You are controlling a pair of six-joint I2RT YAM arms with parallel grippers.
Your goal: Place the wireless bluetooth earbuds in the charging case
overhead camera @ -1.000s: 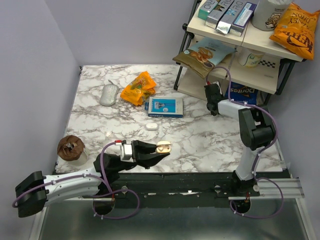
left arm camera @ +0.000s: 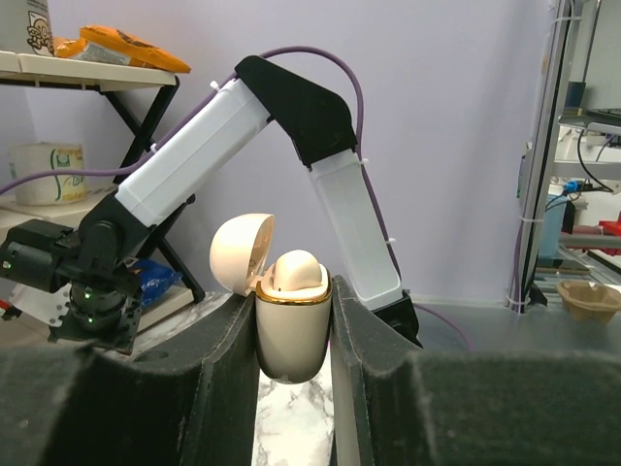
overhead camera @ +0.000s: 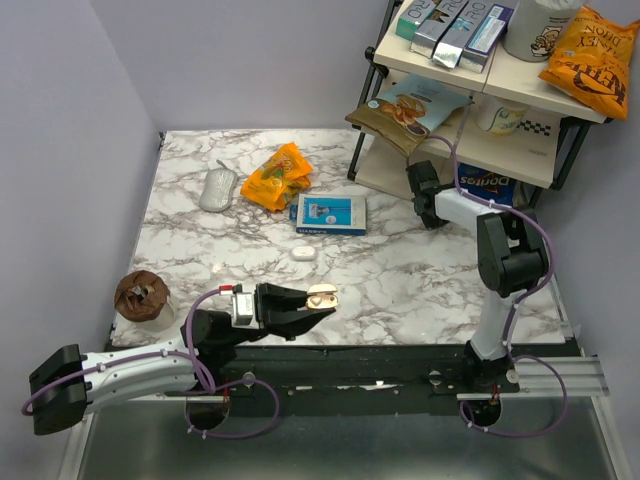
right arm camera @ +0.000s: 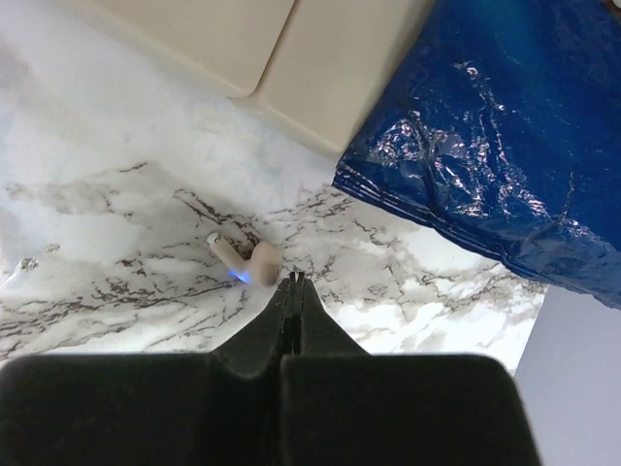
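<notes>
A cream charging case (left arm camera: pixel 293 340) with a gold rim is held upright between the fingers of my left gripper, which is shut on it. Its lid (left arm camera: pixel 241 254) is tipped up, and a rounded earbud (left arm camera: pixel 295 273) sits inside. From above, the same case (overhead camera: pixel 322 297) shows at the left gripper's tip. On the marble table lies a loose beige earbud (right arm camera: pixel 260 264) with a small blue light. My right gripper is shut with nothing between its fingers; in that view its tips appear just right of the earbud and a little below it.
Beyond the loose earbud are the beige shelf base (right arm camera: pixel 320 68) and a blue chip bag (right arm camera: pixel 485 146). A blue box (overhead camera: pixel 331 214), a white item (overhead camera: pixel 303 254) and an orange bag (overhead camera: pixel 277 178) lie on the table. Its front middle is bare.
The right arm has moved. The left gripper shifted slightly with the case still in it.
</notes>
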